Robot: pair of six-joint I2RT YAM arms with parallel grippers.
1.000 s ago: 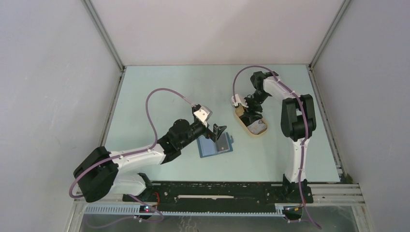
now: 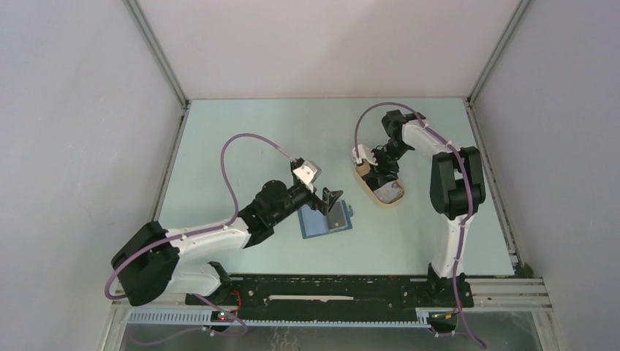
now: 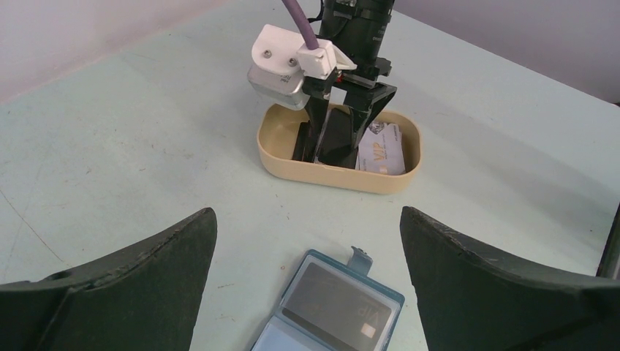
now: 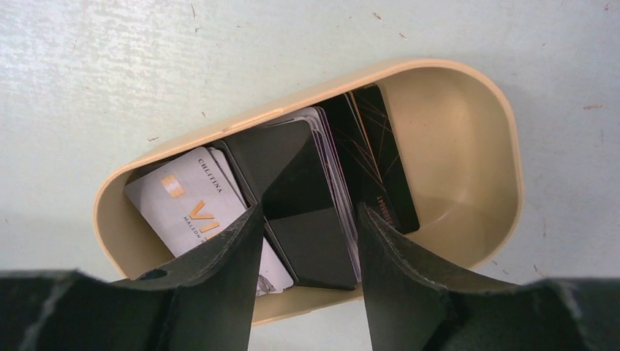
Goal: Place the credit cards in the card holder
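Note:
A beige oval tray (image 4: 468,146) holds black and white cards, including a dark card (image 4: 300,190) and a white VIP card (image 3: 380,150). My right gripper is down at the tray with its fingers part open around the middle cards; whether it touches them is unclear. My left gripper stands open above the table, nothing between its fingers. Beneath it lies the blue card holder (image 3: 336,300), a flat open case with a clear pocket and a tab, also visible near the top view's centre (image 2: 314,224).
The pale table (image 2: 234,146) is clear at the back left and at the right of the tray. Grey walls surround it on the back and sides.
My right arm has shifted slightly to the right in the top view, its gripper still at the tray. The left arm has not visibly moved.

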